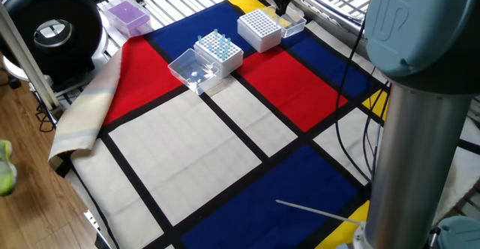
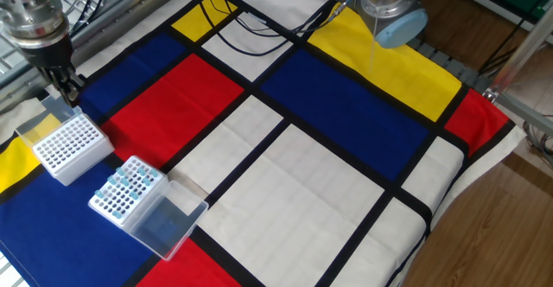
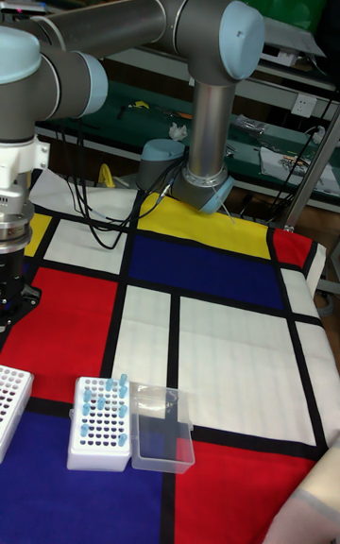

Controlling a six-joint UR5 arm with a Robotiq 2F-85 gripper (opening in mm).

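Observation:
My black gripper (image 2: 71,92) points down at the open clear lid (image 2: 39,130) of an empty-looking white tip rack (image 2: 73,151). Its fingertips are over or against the lid's edge; I cannot tell whether they touch it. The fingers are too dark and small to read as open or shut. In exterior view 1 the gripper (image 1: 282,9) shows at the top, behind that rack (image 1: 259,30). A second white rack (image 1: 219,52) holds several blue tips (image 1: 218,42), with its clear lid (image 1: 194,70) folded open. In exterior view 3 the gripper (image 3: 22,304) is partly cut off at the left edge.
A purple-topped box (image 1: 128,16) stands at the far left corner in exterior view 1. The colour-block cloth (image 1: 187,151) is bare over its middle and front. Loose black cables (image 2: 251,36) hang near the arm's base (image 2: 389,6). One cloth corner (image 1: 86,114) is folded over.

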